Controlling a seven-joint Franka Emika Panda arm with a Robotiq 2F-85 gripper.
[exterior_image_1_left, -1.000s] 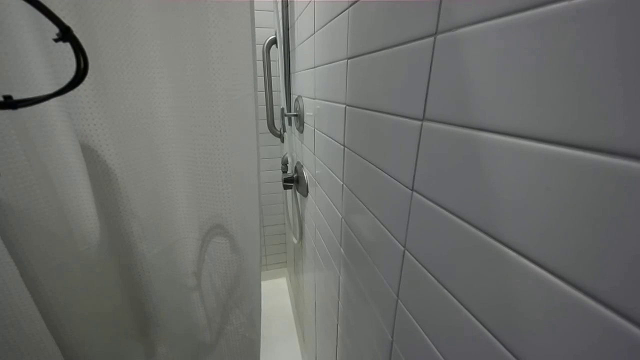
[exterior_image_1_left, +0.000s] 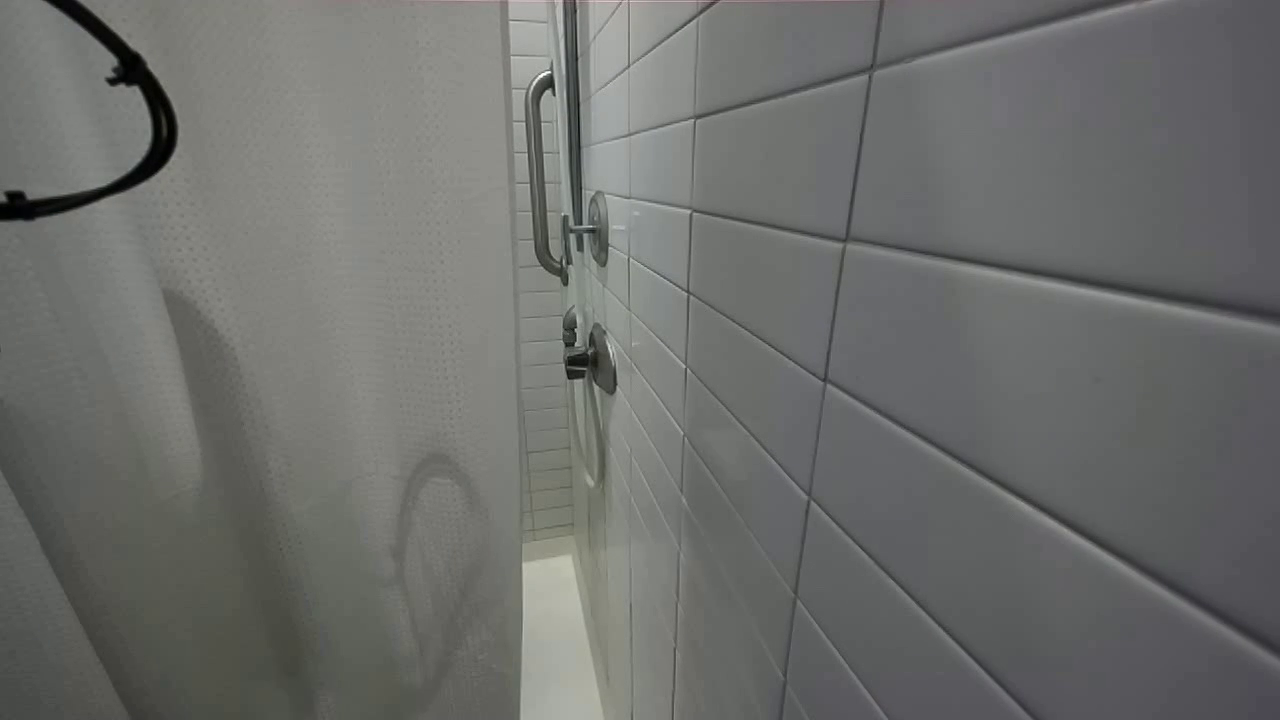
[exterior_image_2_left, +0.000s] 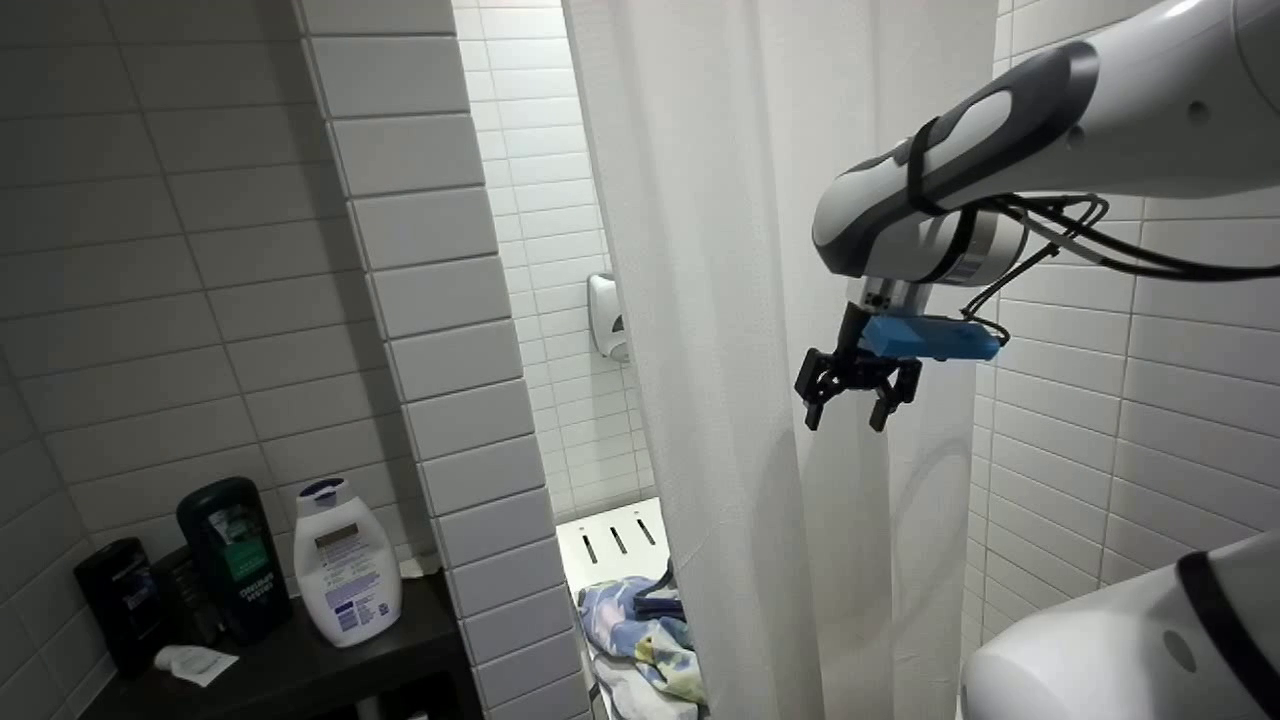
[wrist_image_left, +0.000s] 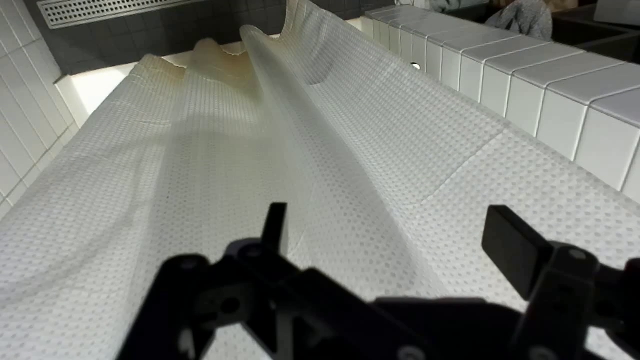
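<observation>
A white, textured shower curtain (exterior_image_2_left: 732, 300) hangs in soft folds in front of the stall. In exterior view 2 my gripper (exterior_image_2_left: 847, 422) points downward before it, its two black fingers spread apart. From the wrist, the curtain (wrist_image_left: 216, 180) runs down and away toward the floor, and the gripper stands open with no object between its pads. Whether the fingertips touch the fabric cannot be made out. Only a black cable loop of the arm shows in exterior view 1, before the curtain (exterior_image_1_left: 336, 240); the gripper is out of that picture.
White tiled walls (exterior_image_1_left: 1020, 300) stand close at the right. Past the curtain's edge are a grab bar (exterior_image_1_left: 537, 174) and a shower valve (exterior_image_1_left: 596, 360). A dark shelf (exterior_image_2_left: 312, 672) holds several bottles, including a white one (exterior_image_2_left: 347, 564). Patterned cloth (exterior_image_2_left: 636, 630) lies by a slotted white seat (exterior_image_2_left: 609, 540).
Between the earlier exterior view 1 and now, the looped shadow on the curtain differs very slightly. The curtain and cable look the same.
</observation>
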